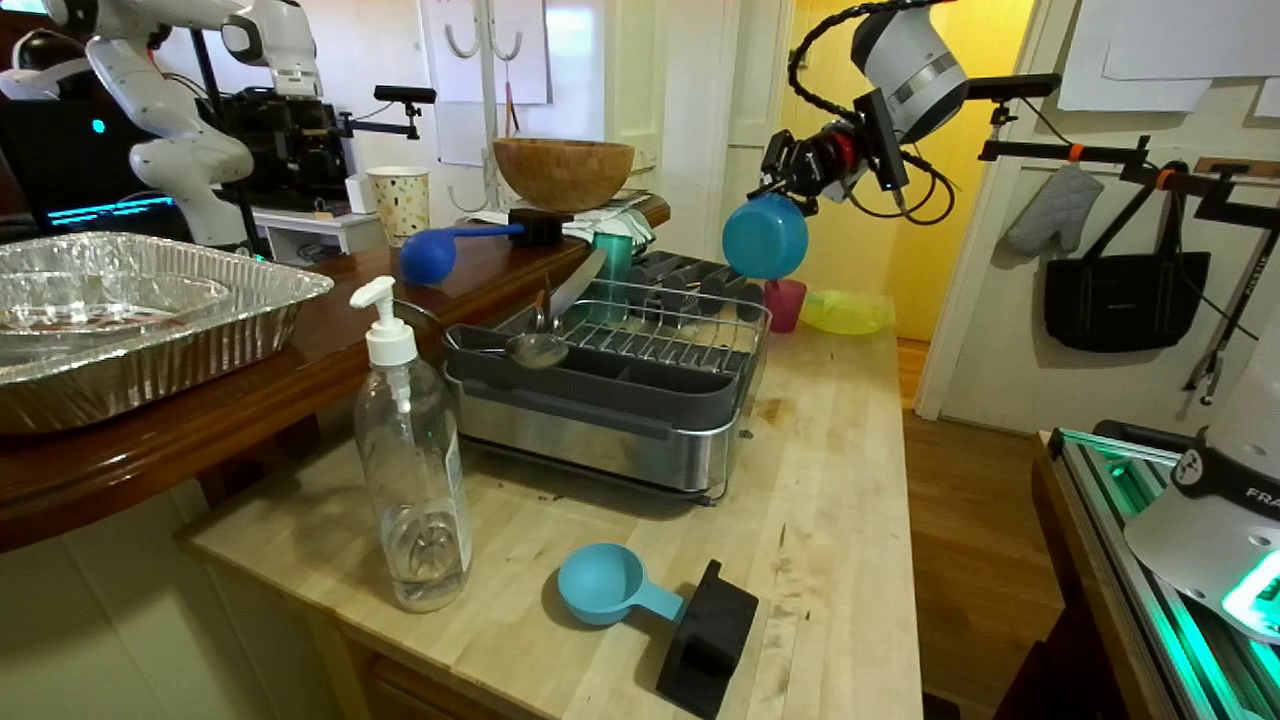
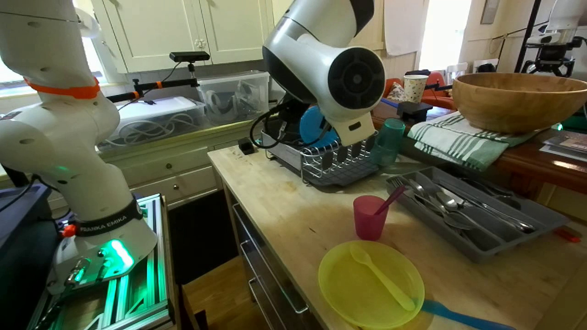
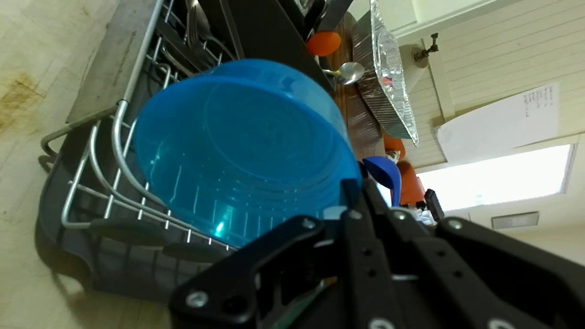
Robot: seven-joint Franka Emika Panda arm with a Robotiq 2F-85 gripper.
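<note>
A translucent blue bowl (image 3: 247, 142) hangs tilted in the air, its rim pinched in my gripper, whose fingers are closed together. In exterior view 1 the blue bowl (image 1: 765, 238) is just below my gripper (image 1: 780, 198), above the far right end of the dish rack (image 1: 600, 420). In exterior view 2 the arm hides the gripper and part of the bowl (image 2: 314, 127). Wire prongs of the rack (image 3: 118, 181) lie beneath and beside the bowl in the wrist view.
A teal cup (image 2: 388, 142) stands by the rack. Nearby are a pink cup (image 2: 368, 217), a yellow plate (image 2: 335, 286) and a grey cutlery tray (image 2: 484, 247). A soap bottle (image 1: 414, 492) and a turquoise scoop (image 1: 600, 584) occupy the counter's near end. The counter strip right of the rack has the pink cup and the yellow plate at its far end.
</note>
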